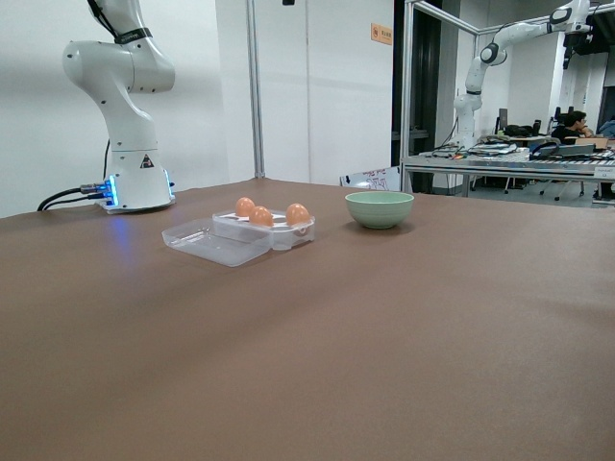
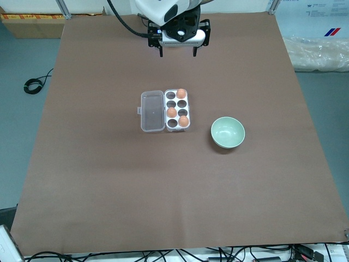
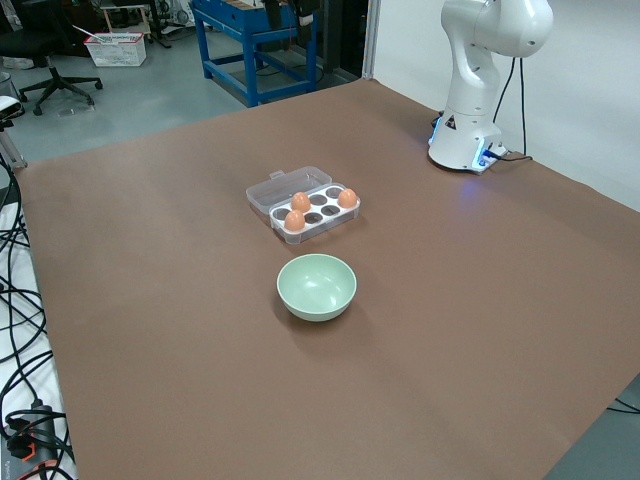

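My gripper (image 2: 178, 52) hangs over the table's back edge in the left view, its two black fingers wide apart, open and with nothing visible between them. A clear egg carton (image 2: 152, 111) lies with its lid folded out flat at the table's middle, its white tray holding three brown eggs (image 2: 184, 121) and empty holes. To its right in the left view sits an empty mint-green bowl (image 2: 228, 132), apart from the carton. The top and right views show the same carton (image 1: 219, 244) and bowl (image 3: 316, 287), both upright on the brown surface.
The brown table (image 2: 174, 191) is otherwise bare, with wide free room around the carton and bowl. The arm's white base (image 3: 459, 140) stands at the back edge by a white wall. Cables (image 3: 25, 380) run outside the table's edge.
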